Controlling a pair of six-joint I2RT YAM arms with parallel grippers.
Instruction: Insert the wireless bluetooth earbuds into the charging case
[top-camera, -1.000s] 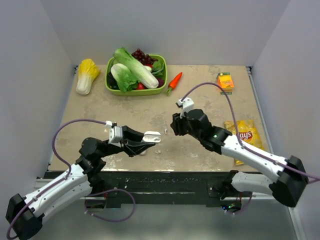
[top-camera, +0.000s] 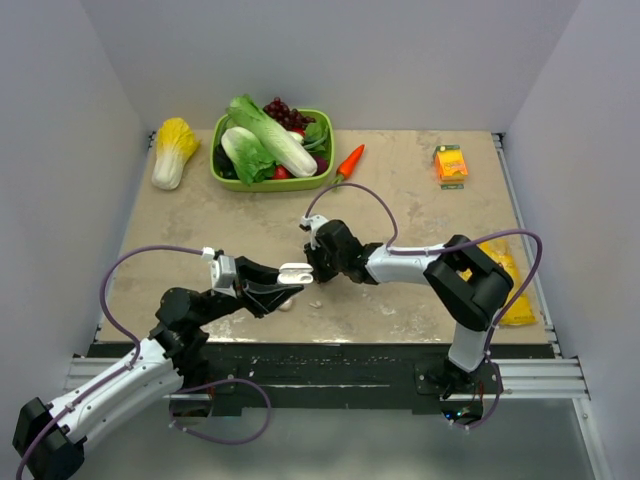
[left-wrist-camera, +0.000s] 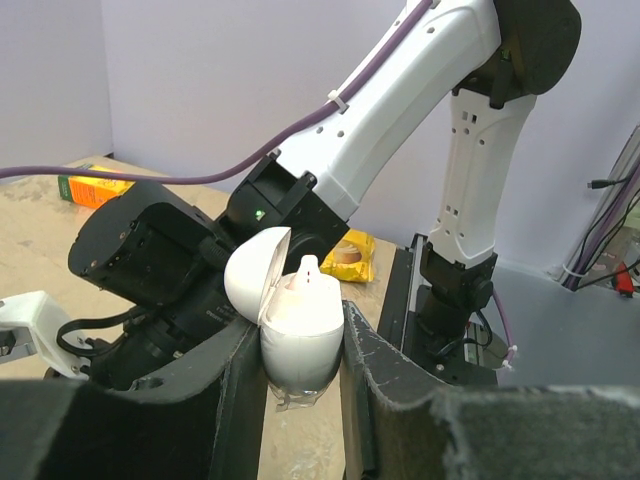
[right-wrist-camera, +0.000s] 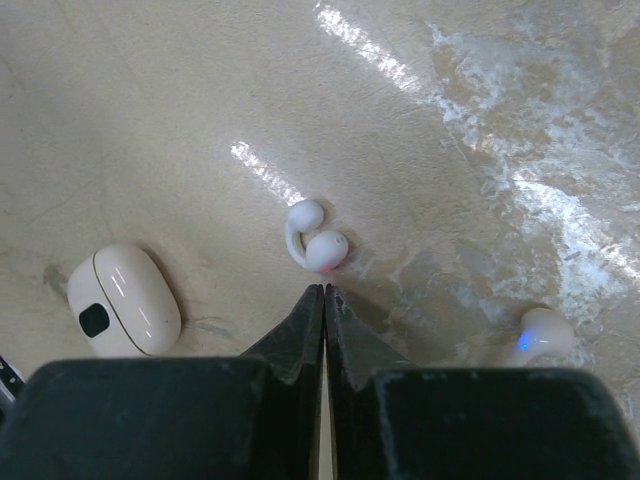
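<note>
In the left wrist view, a white case (left-wrist-camera: 302, 340) with its lid raised is gripped by my left gripper, shut on its body. A pale nub shows at its top; I cannot tell if it is an earbud. My right gripper is shut, nothing between its fingertips. Just beyond its tips lies a curved, two-lobed white earbud (right-wrist-camera: 320, 250) on the table. A stemmed earbud (right-wrist-camera: 548, 330) lies to the right, partly hidden by a finger. From above, the right gripper (top-camera: 315, 265) is close beside the held case (top-camera: 297, 270).
A second white case (right-wrist-camera: 125, 300), closed, with a black patch, lies on the table at left in the right wrist view. A green basket (top-camera: 262, 186) of vegetables and a carrot (top-camera: 350, 162) sit at the back. An orange box (top-camera: 451, 165) stands back right; chips (top-camera: 520, 310) lie right.
The right gripper has gone from open to shut. Its arm swept leftward and down, coming close above the earbuds. The left gripper keeps its hold on the case.
</note>
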